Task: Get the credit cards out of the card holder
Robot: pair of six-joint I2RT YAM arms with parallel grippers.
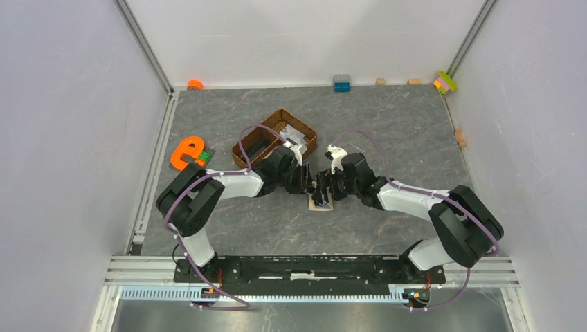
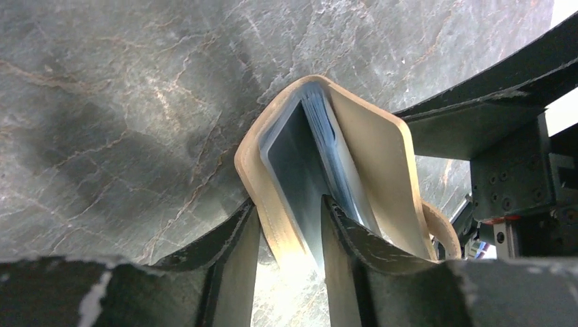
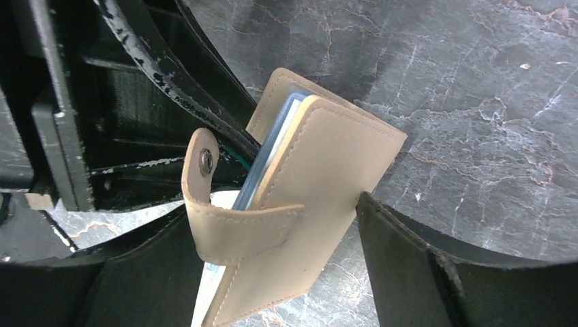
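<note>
A beige card holder (image 1: pixel 320 207) stands partly unfolded on the table between my two grippers. In the left wrist view its covers spread in a V, with a dark pocket face (image 2: pixel 294 174) and blue-grey card sleeves (image 2: pixel 334 153) inside. The fingers of my left gripper straddle the holder's left cover and pocket; whether they grip it is unclear. My right gripper stands open, its fingers on either side of the holder's right part. There a strap with a snap (image 3: pixel 205 161) curls outward, and pale card edges (image 3: pixel 276 139) show between the covers.
A woven basket (image 1: pixel 310 150) with compartments sits behind my left arm. Orange toy pieces (image 1: pixel 185 152) lie at the left, small blocks (image 1: pixel 341 83) along the back edge. The two grippers nearly touch; the front table is clear.
</note>
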